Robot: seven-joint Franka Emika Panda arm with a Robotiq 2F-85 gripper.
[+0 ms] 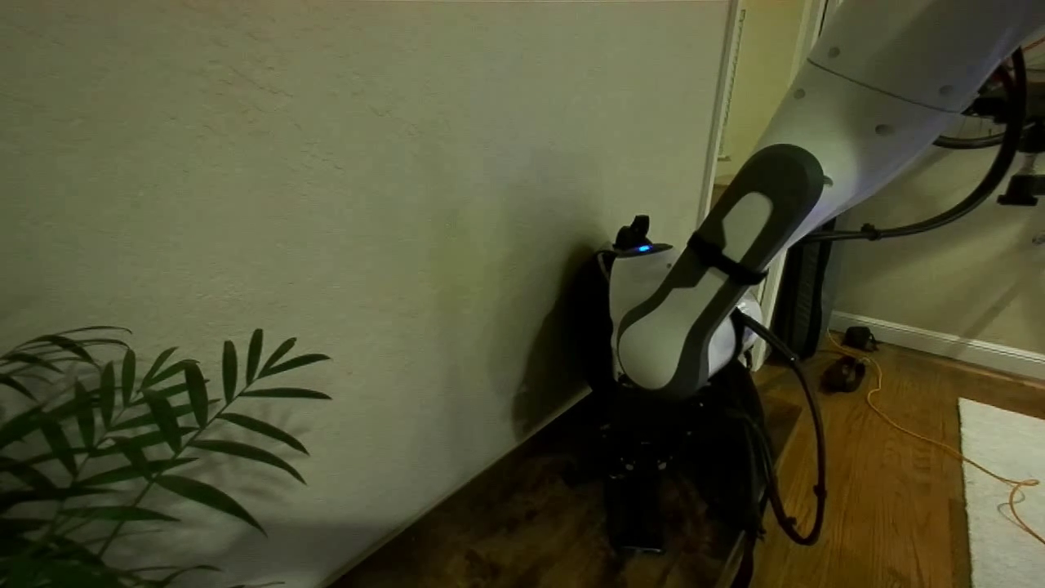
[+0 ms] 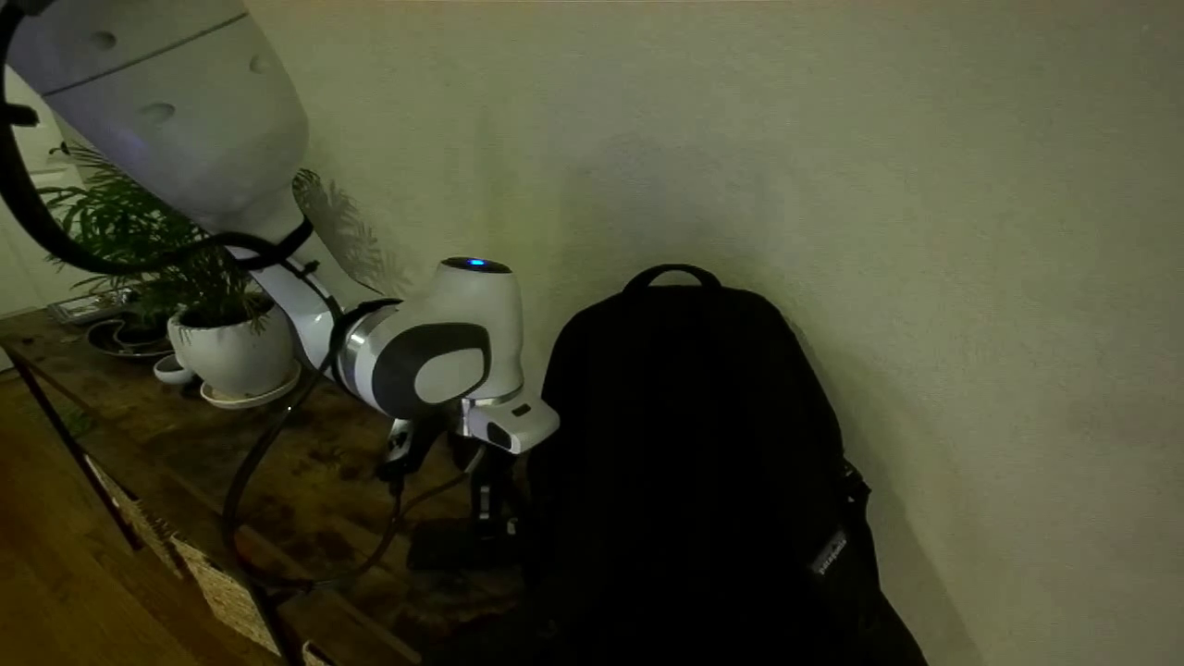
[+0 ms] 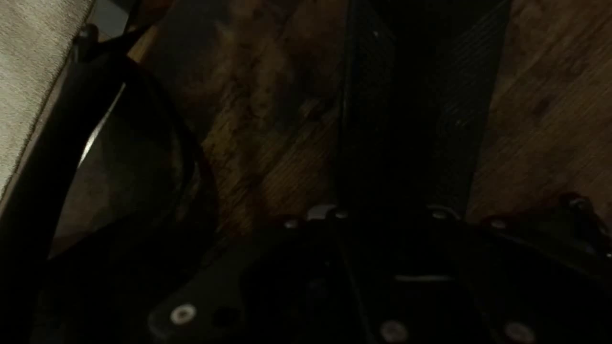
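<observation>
My gripper (image 1: pixel 638 465) points down low over the dark tabletop. In the wrist view, a long black object (image 3: pixel 421 86) with ridged or mesh-like sides runs from the gripper to the top edge. The fingers stand some way apart on either side of its near end. It is too dark to tell whether they touch it. In exterior view 1, what looks like the same black object (image 1: pixel 634 514) extends along the table from the fingers. From exterior view 2, a dark flat shape (image 2: pixel 450 544) shows beneath the gripper (image 2: pixel 490 520).
A large black backpack (image 2: pixel 688 444) leans on the wall close beside the gripper. Farther along the table stands a leafy plant in a white pot (image 2: pixel 235 353). A cable (image 1: pixel 815 461) loops below the arm. Bare tabletop (image 2: pixel 300 472) lies between pot and gripper.
</observation>
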